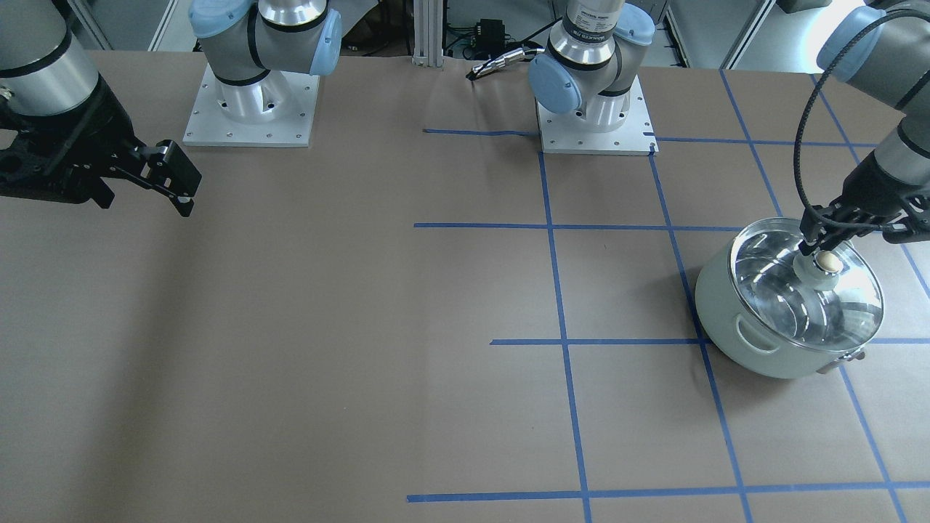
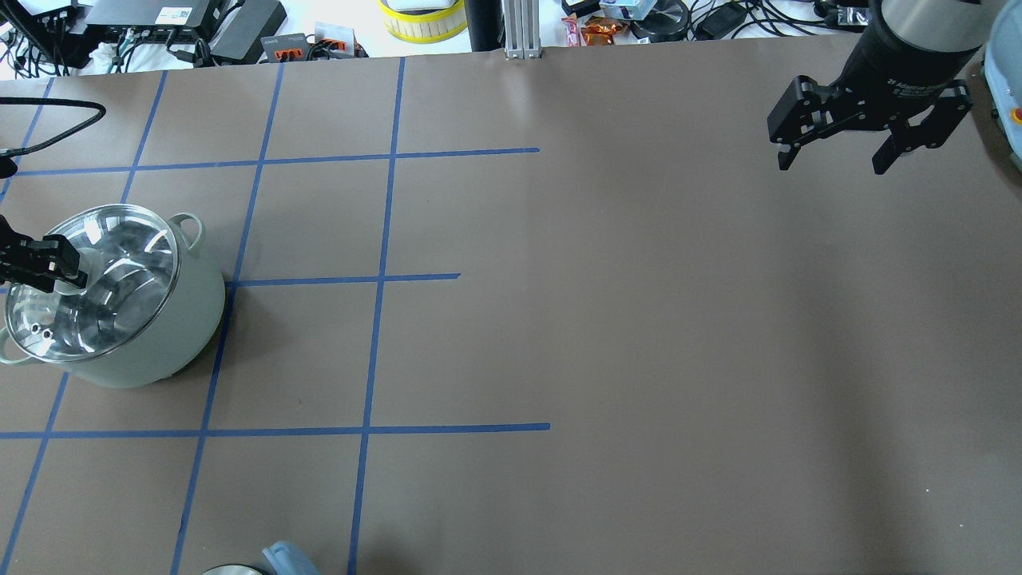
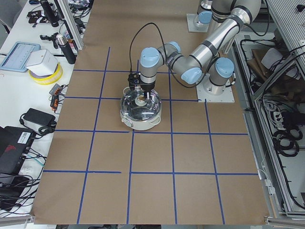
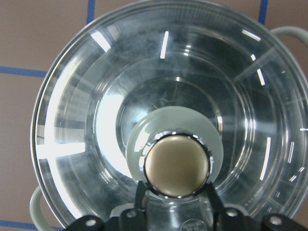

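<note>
A pale green pot (image 1: 741, 322) with a glass lid (image 2: 115, 297) sits on the taped grid at the front view's right. Its centre carries a round cream-topped knob (image 4: 176, 164). The gripper (image 1: 824, 235) is right over that knob, its black fingers low at the knob's near side in the wrist view. Whether the fingers are closed on the knob or just around it I cannot tell.
Other robot arms stand around the table, one black gripper (image 2: 867, 124) high at the top view's right. The taped table (image 1: 488, 288) is otherwise clear. A cable loops over the working arm.
</note>
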